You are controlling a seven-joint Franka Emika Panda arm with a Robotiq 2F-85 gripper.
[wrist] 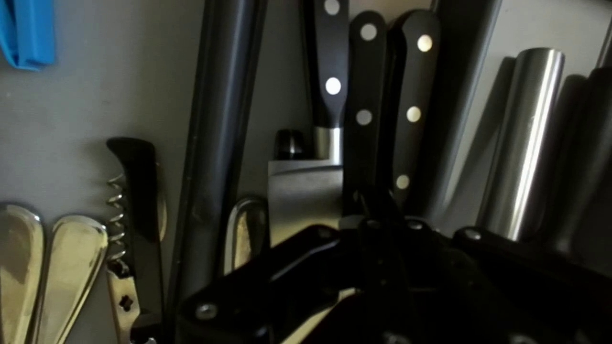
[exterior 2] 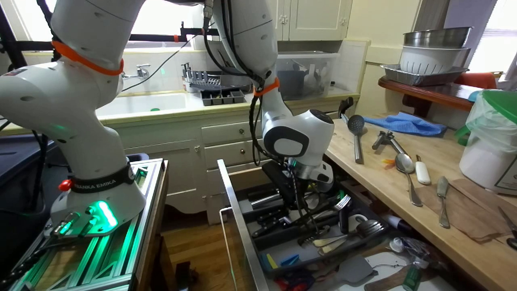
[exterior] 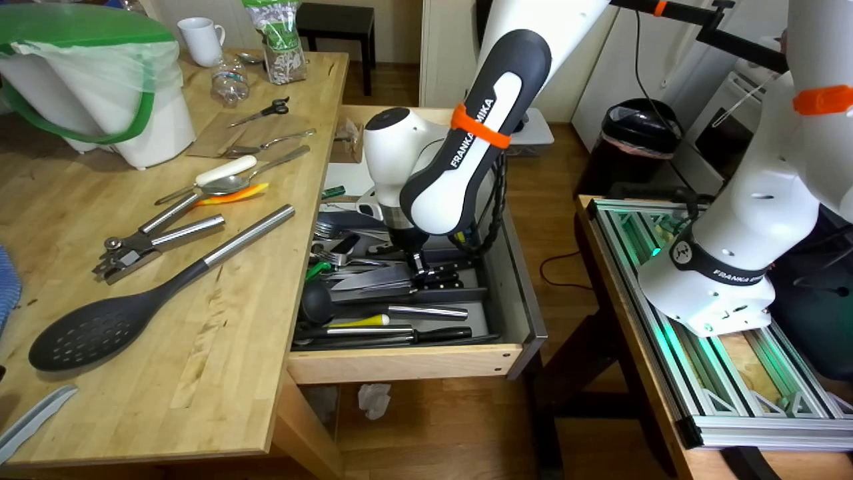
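Note:
My gripper is shut, low in the open drawer (exterior: 518, 272), with nothing visible held between its fingers. In the wrist view its tips are right by the riveted black handles of several knives; one handle (wrist: 362, 74) runs straight up from them. A broad knife blade (wrist: 304, 189) lies just left of the tips, partly covered by the gripper. Whether the tips touch a handle I cannot tell. From the side, the knives (exterior: 384, 280) lie below the gripper in one compartment of the dark organizer (exterior 2: 310, 262).
A divider (wrist: 221, 114) separates the knives from a corkscrew (wrist: 137, 218) and spoon handles. Across the other divider lies a steel-handled tool (wrist: 528, 137). The wooden counter (exterior: 232, 384) beside the drawer holds a slotted spoon (exterior: 100, 336), a can opener (exterior: 136, 256) and other utensils.

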